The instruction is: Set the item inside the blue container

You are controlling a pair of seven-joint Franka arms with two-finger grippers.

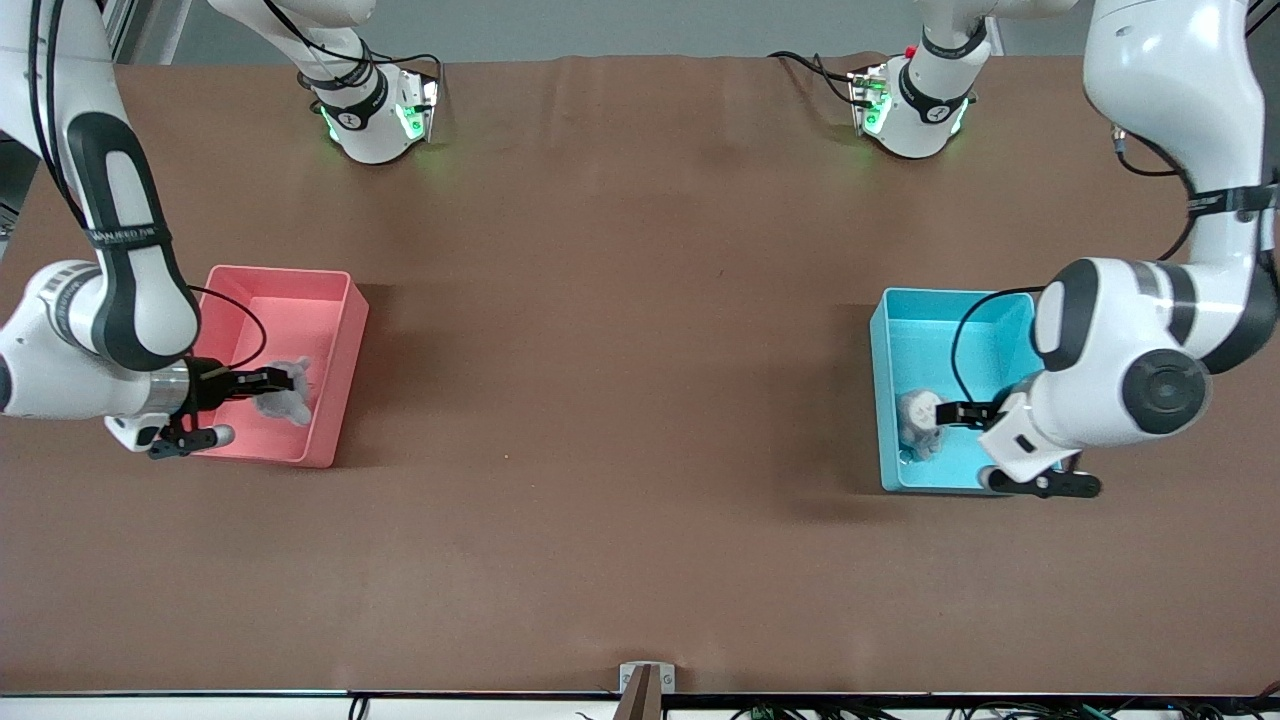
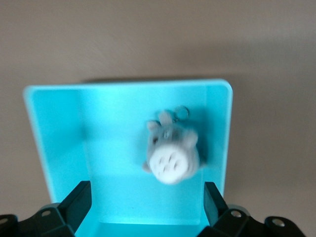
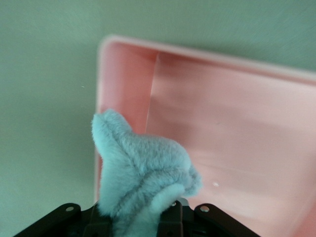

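Observation:
Inside the blue container (image 1: 960, 466) lies a grey plush toy (image 1: 923, 442) with a white belly, face up near one side in the left wrist view. My left gripper (image 1: 947, 414) is above that container, its fingers wide apart with nothing between them. At the other side of the table, a second grey plush toy (image 1: 287, 406) is pinched in my right gripper (image 1: 288, 382). In the right wrist view this toy shows its furry back, lifted over a corner of the pink container (image 1: 282, 300). Its lower part is hidden between the fingers.
The two containers stand far apart, with bare brown table (image 1: 600, 360) between them. No other toy shows in the pink container. The bases of my two arms (image 1: 384, 114) stand at the back edge, clear of both containers.

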